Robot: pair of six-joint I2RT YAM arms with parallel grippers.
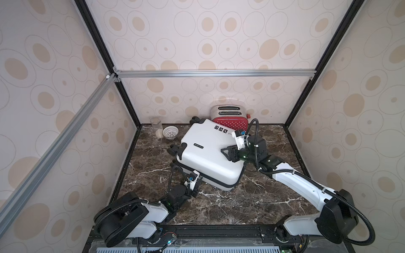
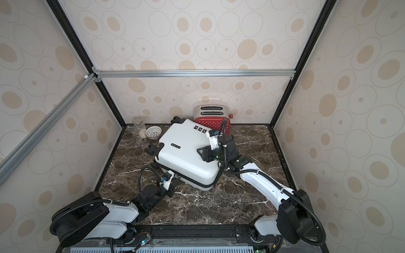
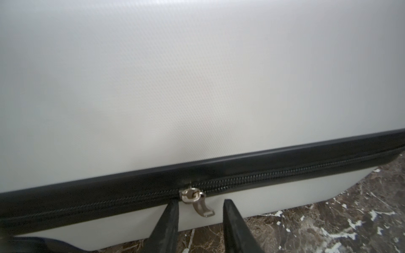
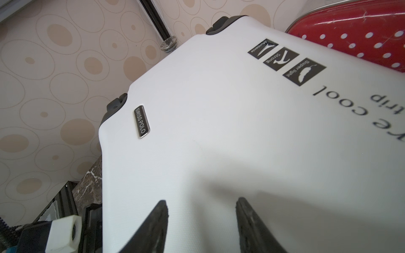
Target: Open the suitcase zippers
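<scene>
A white hard-shell suitcase [image 1: 206, 156] lies flat on the counter, turned at an angle. Along its front side runs a black zipper band [image 3: 270, 168], where a small metal zipper pull [image 3: 198, 202] hangs down. My left gripper faces that side with its fingers apart; the pull shows in the gap between the fingertips, and neither finger visibly closes on it. Over the right part of the lid is my right gripper, its fingers apart with only white shell behind them. The suitcase's other sides are hidden from the wrist views.
Behind the suitcase stands a red dotted toaster [image 1: 230, 118]. A white basket [image 1: 170, 132] and a clear jar [image 1: 157, 127] sit at the back left. Bare marble counter [image 1: 253, 202] extends in front and to the right.
</scene>
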